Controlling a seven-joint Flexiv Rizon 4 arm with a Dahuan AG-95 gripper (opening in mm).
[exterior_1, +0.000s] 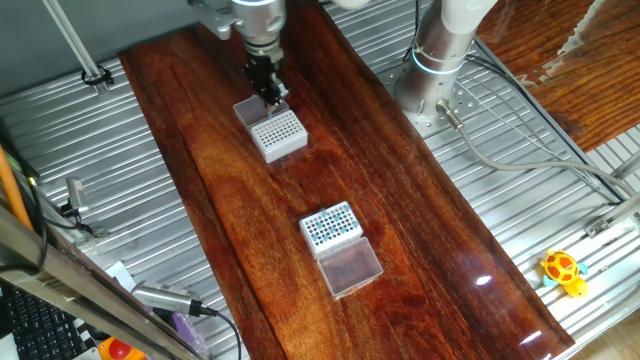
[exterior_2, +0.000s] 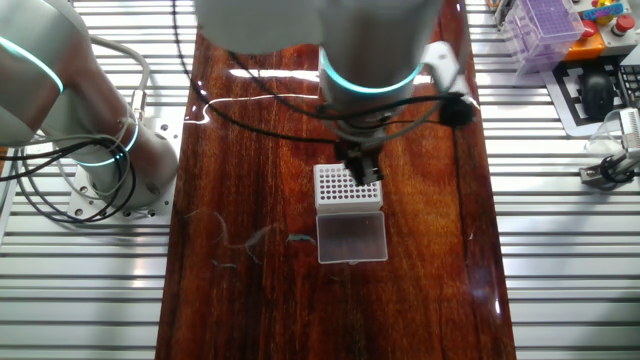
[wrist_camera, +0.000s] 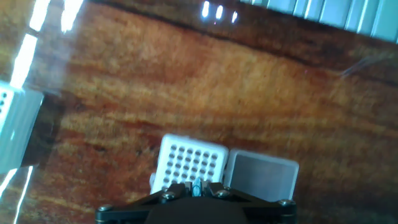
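My gripper is shut on a small teal piece (wrist_camera: 197, 185), seen between its fingertips at the bottom of the wrist view. It hangs over the empty-looking white rack (wrist_camera: 192, 160), whose holes show dark. In exterior view 1 this rack (exterior_1: 279, 134) lies up the board, with the gripper (exterior_1: 271, 102) above its far edge, beside the clear lid. Whether the teal piece touches the rack I cannot tell. Nearer the front stands a second white rack (exterior_1: 331, 228) with several teal pieces in its holes.
Open clear lids adjoin both racks: the far lid (exterior_2: 351, 238) and the near lid (exterior_1: 351, 267). The wooden board (exterior_1: 220, 210) is bare between and around the racks. A toy turtle (exterior_1: 563, 270) sits off the board to the right.
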